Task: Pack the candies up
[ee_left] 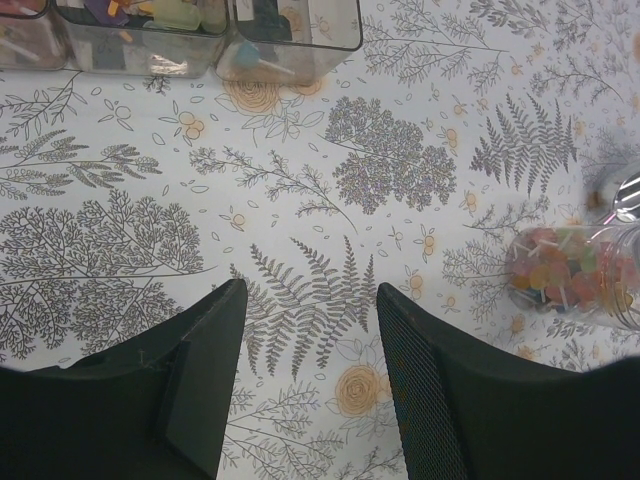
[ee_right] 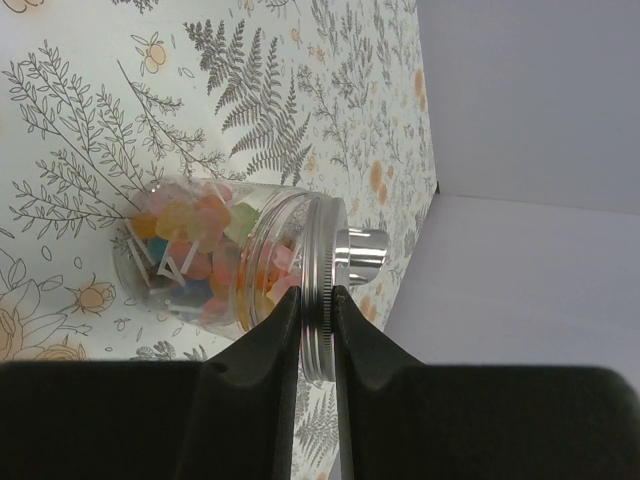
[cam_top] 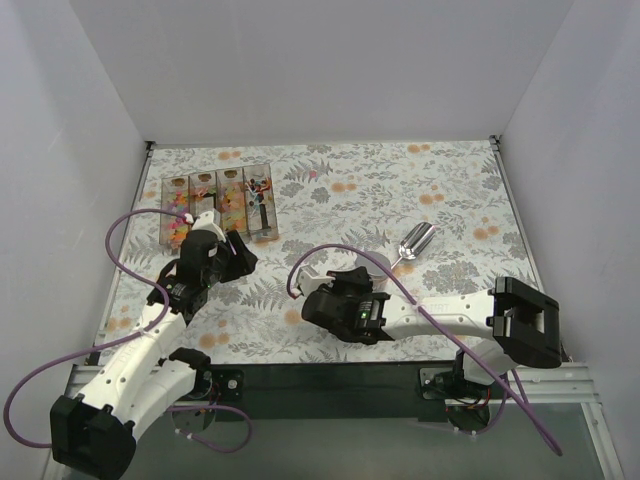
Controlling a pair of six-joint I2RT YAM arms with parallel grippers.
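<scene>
A clear jar of gummy candies [ee_right: 185,250] stands upright, with my right gripper shut on its ribbed metal lid [ee_right: 320,230]. The right wrist hides part of the jar in the top view. My left gripper stands open and empty, pointing at bare patterned cloth in front of the candy boxes [cam_top: 230,200]. In the left wrist view the jar [ee_left: 555,270] shows at the right edge.
A metal scoop [cam_top: 416,240] lies behind the jar to the right. The back and centre of the cloth [cam_top: 340,170] are clear. Walls enclose the table on the sides and back.
</scene>
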